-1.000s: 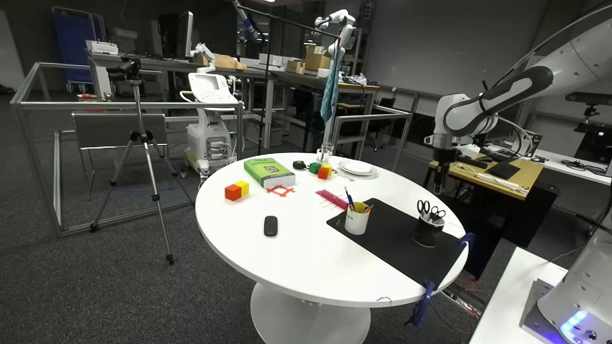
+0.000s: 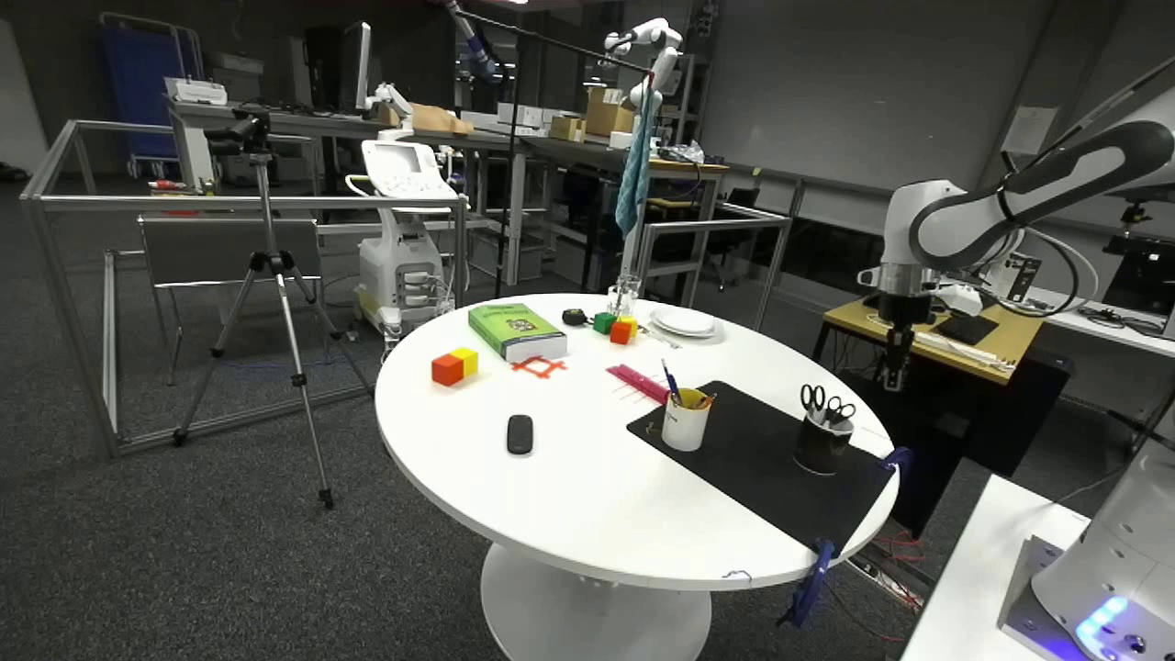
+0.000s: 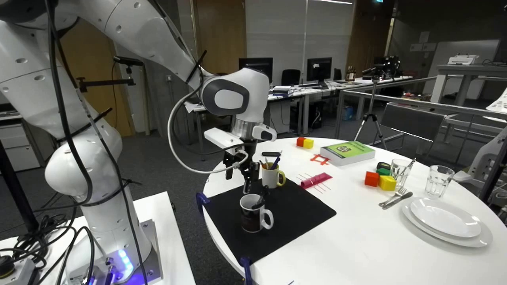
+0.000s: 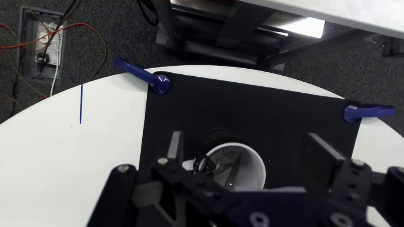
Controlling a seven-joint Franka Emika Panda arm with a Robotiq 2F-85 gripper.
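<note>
My gripper is open, its two fingers well apart with nothing between them. Below it in the wrist view is a dark mug with a white inside [image 4: 250, 166], holding black-handled scissors [image 4: 206, 165]; my gripper's frame covers part of it. In exterior view 2 this mug [image 3: 250, 219] stands upright on the black mat [image 3: 294, 213], its white handle to the right. The gripper [image 3: 237, 183] appears above and behind it there. A white and yellow cup with pens [image 2: 685, 422] stands on the mat's other side. In exterior view 1 the gripper [image 2: 894, 380] hangs higher than the mug, apart from it.
Blue clamps [image 4: 161, 84] pin the mat at the table's edge. Farther off lie a green book [image 3: 349, 151], coloured blocks [image 3: 372, 178], a magenta item [image 3: 316, 180], glasses [image 3: 438, 180], cutlery and plates [image 3: 446, 217]. The white table [image 2: 573, 496] has clear room at its front.
In exterior view 1 the arm and gripper have moved to the right and a little lower. The mug, cup and other table objects have stayed in place.
</note>
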